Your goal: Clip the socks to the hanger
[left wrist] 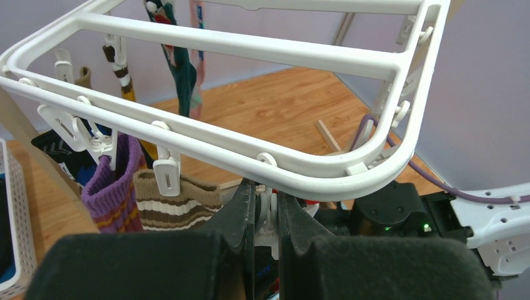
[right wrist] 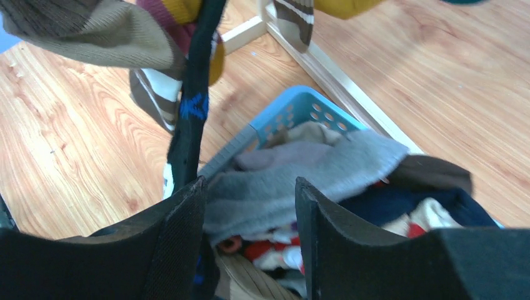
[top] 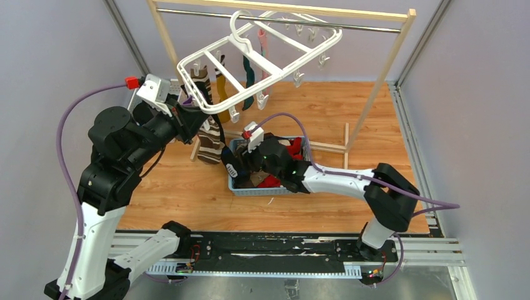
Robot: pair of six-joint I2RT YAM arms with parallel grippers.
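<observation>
The white hanger [top: 275, 67] hangs from the rail with several socks clipped along it. In the left wrist view, a white clip [left wrist: 267, 220] below the near corner lies between the fingers of my left gripper, which is shut on it. A long black sock [top: 232, 164] hangs below that corner, down over the basket. My right gripper stands open; the dark sock [right wrist: 195, 109] runs down by its left finger, and whether they touch I cannot tell. A brown striped sock [left wrist: 172, 199] and a purple sock [left wrist: 115, 187] hang from neighbouring clips.
Under the hanger, a blue basket [top: 265, 192] holds several loose socks. A white basket [left wrist: 22, 225] stands at the left. Several bare clips [top: 297, 77] line the hanger's right side. Wooden floor [top: 350, 215] lies clear around the basket.
</observation>
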